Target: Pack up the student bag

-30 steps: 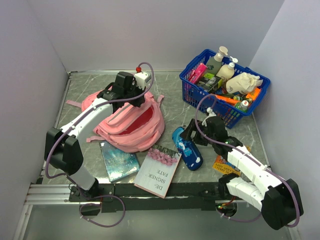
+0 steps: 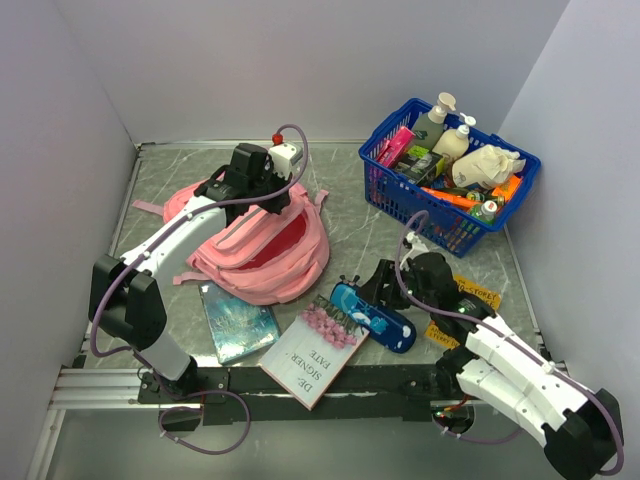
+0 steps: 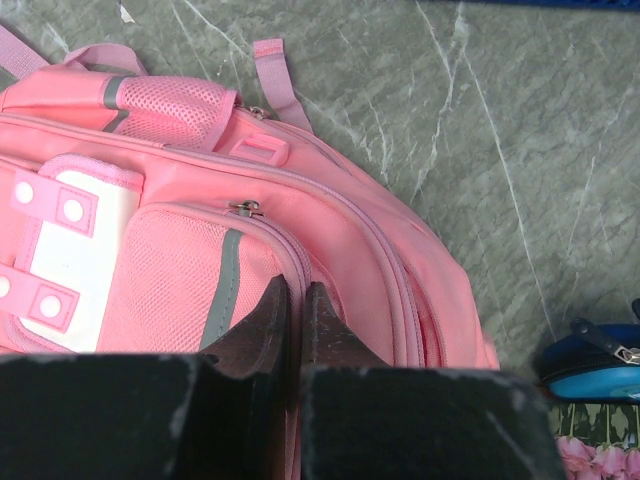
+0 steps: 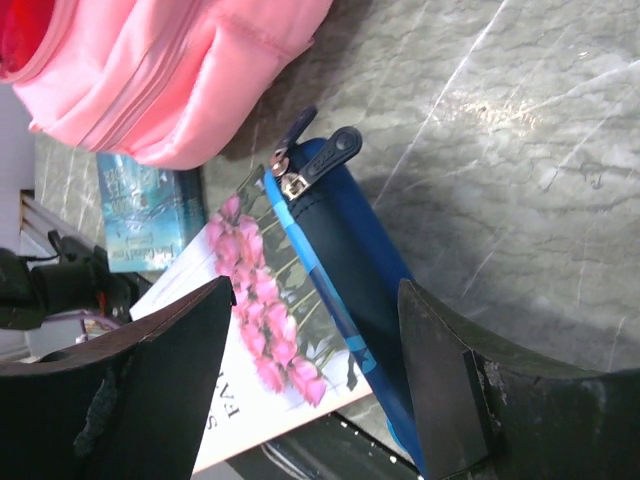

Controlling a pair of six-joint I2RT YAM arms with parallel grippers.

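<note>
The pink backpack point(image 2: 290, 270) lies at the left with its main pocket gaping. My left gripper is shut on the piped edge of the backpack's front pocket. A blue pencil case point(image 2: 395, 334) lies tilted, partly across the corner of the white book point(image 2: 305, 360) with pink flowers. Above the case stands my right gripper, its fingers apart. In the right wrist view the case runs against the right finger point(image 4: 450, 390), while book and floor show beside the left finger. Whether both fingers touch the case cannot be made out. A teal book point(image 2: 238, 325) lies below the backpack.
A full blue basket point(image 2: 420, 208) of bottles and packets stands at the back right. An orange-yellow packet point(image 2: 480, 292) lies partly under the right arm. Bare grey floor point(image 2: 345, 215) separates backpack and basket.
My right gripper has moved toward the front edge. The pencil case has shifted and turned flatter, onto the white book's corner, and that book has slid forward and turned. The left arm stays still.
</note>
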